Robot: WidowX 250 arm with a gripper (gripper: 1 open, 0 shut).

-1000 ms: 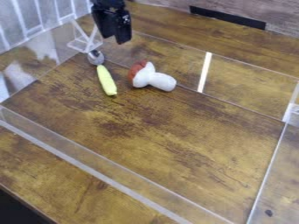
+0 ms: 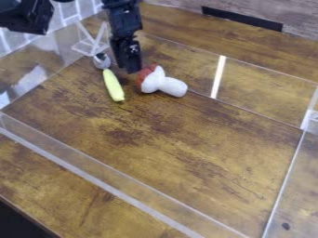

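A black gripper point(image 2: 128, 61) hangs at the upper middle, open, its fingertips just behind and left of a red-and-white mushroom toy point(image 2: 159, 82) lying on its side. A slim pale yellow object point(image 2: 113, 85) lies on the wooden surface to the left of the mushroom. A small silver object point(image 2: 102, 61) sits beside the gripper; I cannot tell what it is.
Clear low walls border the wooden work surface point(image 2: 162, 158), with a white strip point(image 2: 218, 76) at the right of the mushroom. The front and right of the surface are clear. A dark blurred shape fills the top left corner.
The gripper has come down and forward, closer to the mushroom toy. A dark shape has appeared at the top left. The objects on the surface look unmoved.
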